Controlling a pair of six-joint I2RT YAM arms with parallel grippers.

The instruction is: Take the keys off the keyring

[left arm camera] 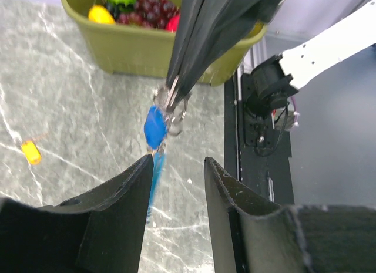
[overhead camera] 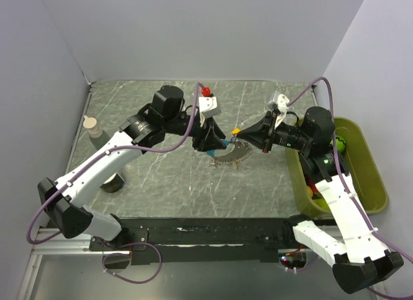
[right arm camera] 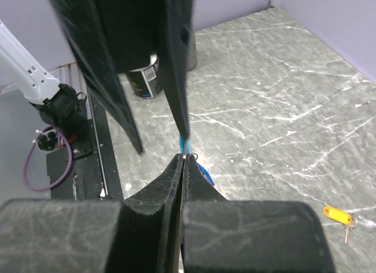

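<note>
A ring with a blue tag (left arm camera: 155, 127) and a light blue strip hangs at the tips of my right gripper (overhead camera: 239, 136), which is shut. In the right wrist view the blue piece (right arm camera: 204, 174) is partly behind that gripper. My left gripper is open, its fingers just short of the hanging blue strip, nothing clearly between them. A yellow tag (right arm camera: 337, 214) with small keys (right arm camera: 349, 231) lies apart on the marble table.
A green bin (overhead camera: 368, 177) with fruit stands at the right. A bottle (overhead camera: 97, 135) and a dark can (overhead camera: 113, 182) are at the left. Walls enclose the table (overhead camera: 161, 190).
</note>
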